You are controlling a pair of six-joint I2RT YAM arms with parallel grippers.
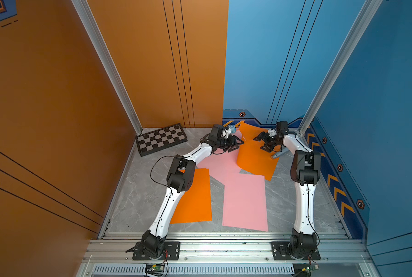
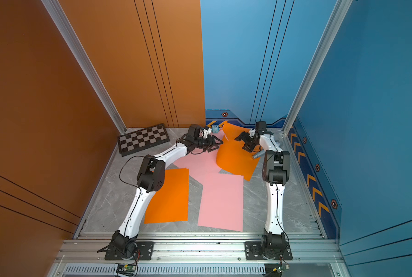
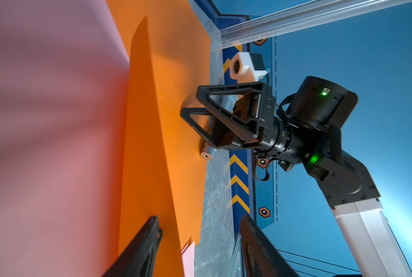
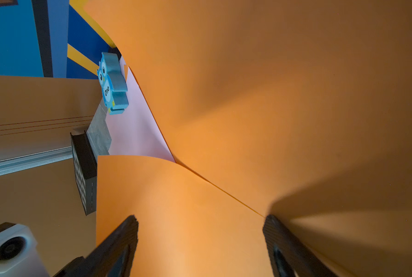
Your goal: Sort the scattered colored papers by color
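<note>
At the back, orange sheets [image 1: 259,159] overlap a pink sheet [image 1: 219,164]. Their left part bulges over the pink one. Nearer the front lie another pink sheet [image 1: 245,203] and an orange sheet [image 1: 196,198]. My left gripper is open; a raised, curved orange edge [image 3: 143,138] rises beside its left finger, and pink paper [image 3: 53,138] fills that view's left side. Over the orange paper, my right gripper is open too. Two orange layers [image 4: 178,198] meet along a line that reaches its right fingertip; whether they touch it I cannot tell.
A blue owl-like toy [image 4: 114,85] sits by the back wall at the pink paper's edge. A grey cylinder [image 1: 279,153] lies under the right arm. The checkered board [image 1: 161,139] is at the back left. Bare grey floor [image 1: 136,194] shows on the left.
</note>
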